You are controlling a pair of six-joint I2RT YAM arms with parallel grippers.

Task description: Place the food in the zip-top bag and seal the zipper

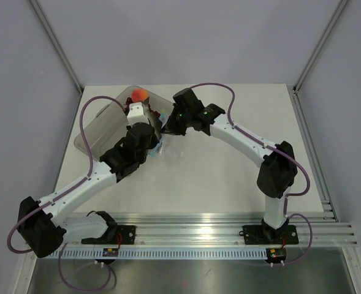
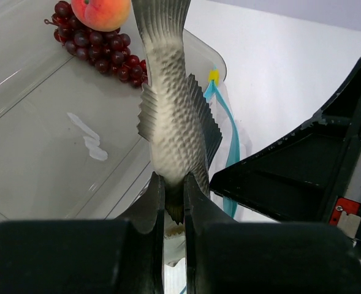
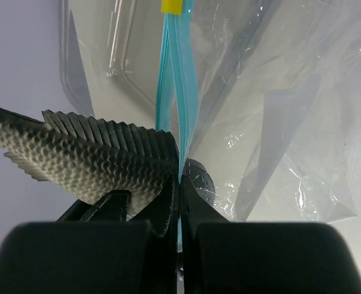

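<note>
A grey scaly fish point(image 2: 171, 110) hangs upright in the left wrist view, with my left gripper shut on it. My right gripper is shut at the blue zipper strip point(image 3: 185, 92) of the clear bag point(image 3: 309, 171), beside the fish's lower part. The bag hangs to the right of the fish in the right wrist view; whether any of the fish is inside it is hard to tell. In the top view both grippers point(image 1: 152, 141) point(image 1: 165, 131) meet over the front right side of the container.
A grey container point(image 1: 91, 131) stands at the back left, holding red grapes point(image 2: 100, 52) and a peach point(image 2: 100, 11). The right half of the white table point(image 1: 266, 110) is clear.
</note>
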